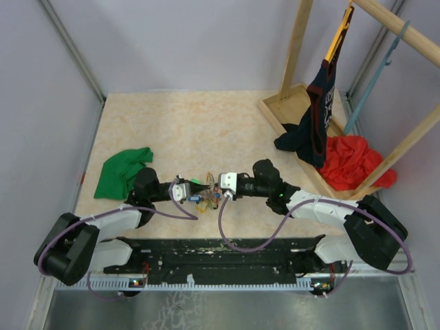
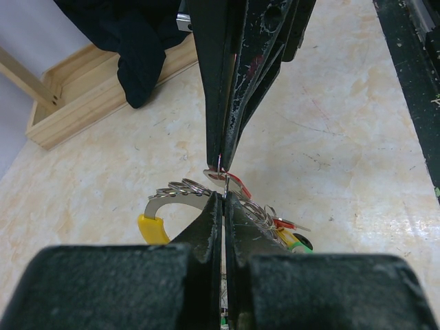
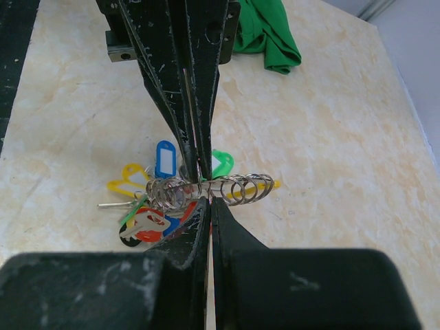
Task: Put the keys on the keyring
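Note:
Both grippers meet at the table's centre over a bunch of keys with coloured tags [image 3: 165, 160] and a coiled silver keyring [image 3: 251, 190]. My left gripper [image 1: 206, 187] is shut on part of the keyring's wire, seen between its tips in the left wrist view. My right gripper [image 1: 221, 183] faces it, also shut, with a thin piece of metal at its tips. In the right wrist view the coil runs across both grippers' tips, with red, yellow, blue and green tags hanging around it. A key with a silver blade is on the ring.
A green cloth [image 1: 120, 172] lies at the left. At the right stands a wooden tray [image 1: 285, 108] with a frame, a dark hanging bag [image 1: 316, 117] and a red cloth [image 1: 350, 165]. The back middle of the table is clear.

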